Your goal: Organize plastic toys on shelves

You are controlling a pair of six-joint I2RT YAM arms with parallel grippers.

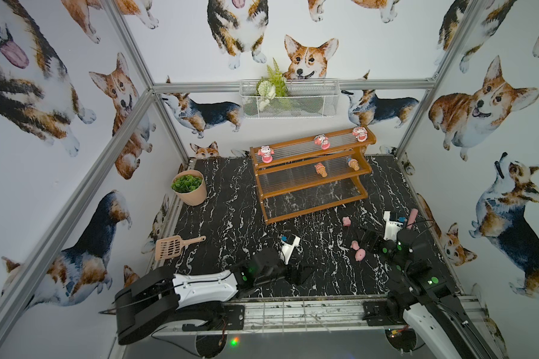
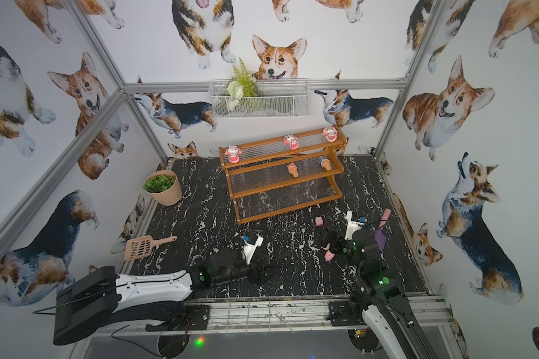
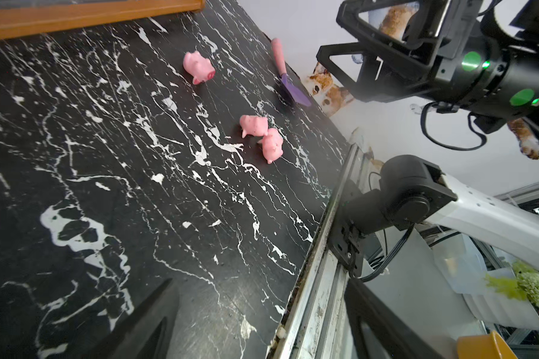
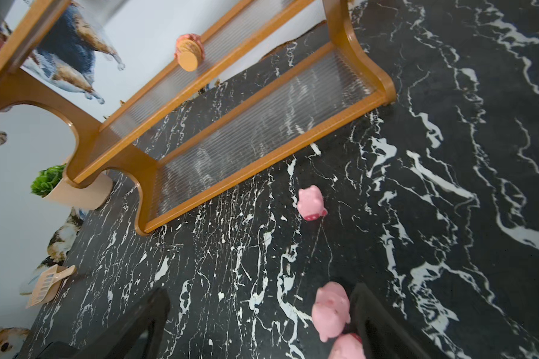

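A wooden three-tier shelf (image 1: 310, 194) holds several pink-and-white figures on top, including one at the left (image 1: 265, 153), and ice-cream figures (image 1: 320, 169) in the middle; its bottom tier is empty. Three pink pigs lie on the black counter before it: one alone (image 4: 310, 203), two close together (image 3: 253, 125). My left gripper (image 1: 296, 275) hangs over the front of the counter, apparently apart-fingered, holding nothing visible. My right gripper is open above the pair of pigs, with nothing held.
A potted plant (image 1: 187, 191) stands at the left, with a slotted scoop (image 1: 169, 246) nearer the front. A pink-handled purple shovel (image 3: 294, 91) lies at the right edge. A wire basket (image 1: 307, 104) hangs on the back wall. The counter's front middle is fairly clear.
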